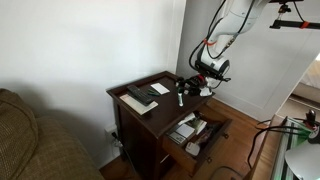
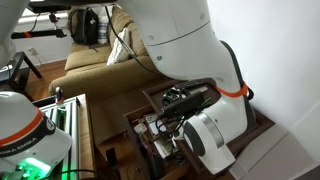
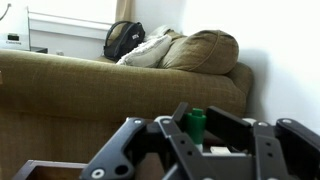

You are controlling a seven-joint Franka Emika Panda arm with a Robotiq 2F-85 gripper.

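Observation:
A small upright item with a green top and a pale lower part stands between the fingertips of my gripper in the wrist view. The fingers are close on either side of it; whether they press on it cannot be told. In exterior view 1 the same small item shows as a pale upright shape above the front part of the dark dresser top. Its base is too small to tell whether it touches the surface. The arm reaches in from the right.
An open drawer with several things in it juts from the dresser front. A black flat case, a pale sheet and a white paper lie on the dresser top. A brown sofa stands beyond.

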